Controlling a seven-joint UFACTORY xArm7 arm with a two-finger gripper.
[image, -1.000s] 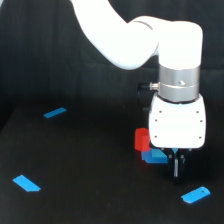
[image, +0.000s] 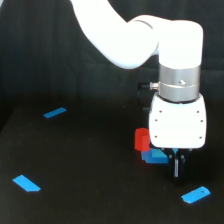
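Observation:
My gripper (image: 177, 167) points down at the right of the camera view, its dark fingers low over the black table. A red block (image: 141, 139) stands just left of the white hand, partly covered by it. In front of the red block, at its lower right, is a blue block (image: 154, 156), also partly hidden by the hand. The fingers are to the right of the blue block; whether they touch it is unclear. Dark fingers on a dark table hide how far apart they are and whether anything is between them.
Flat blue strips mark the table: a far-left strip (image: 55, 112), a near-left strip (image: 26, 183) and a near-right strip (image: 196, 195). The black table (image: 85, 150) is bare across its left and middle. A dark curtain (image: 50, 50) closes off the back.

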